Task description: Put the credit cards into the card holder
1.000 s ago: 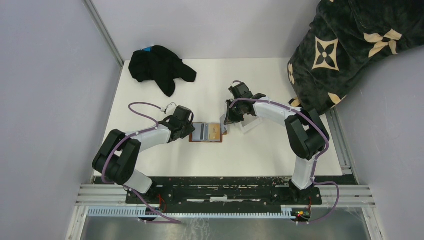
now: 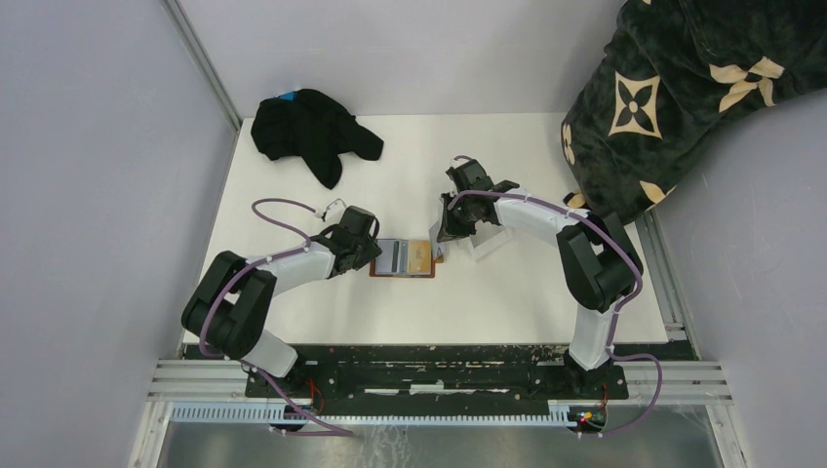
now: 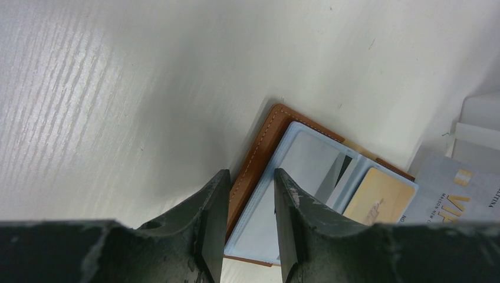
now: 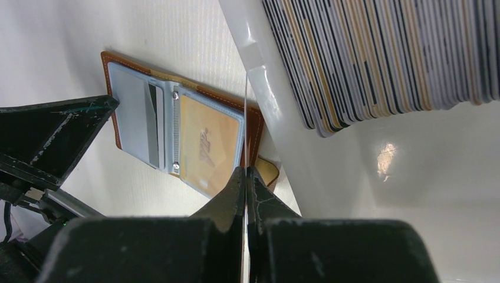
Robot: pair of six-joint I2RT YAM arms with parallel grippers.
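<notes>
The card holder [image 2: 403, 258] lies spread on the table, brown outside with pale clear sleeves; its right sleeve [image 4: 207, 141] shows a tan card. My left gripper is open at the holder's left end, with the brown edge [image 3: 259, 150] running between its fingers. My right gripper is shut on a thin credit card [image 4: 246, 130], which appears edge-on in the right wrist view. From the left wrist view that card [image 3: 476, 187] looks grey with gold marks. It stands tilted by the holder's right end; whether they touch, I cannot tell.
Right of the holder is a white box [image 4: 295, 150] with a row of several cards [image 4: 377, 59]. A black cloth [image 2: 314, 129] lies at the back left, and a dark patterned fabric [image 2: 673, 97] covers the back right corner. The table front is clear.
My left gripper and the holder have shifted very slightly to the right. My right gripper, with the card, looks nearly still.
</notes>
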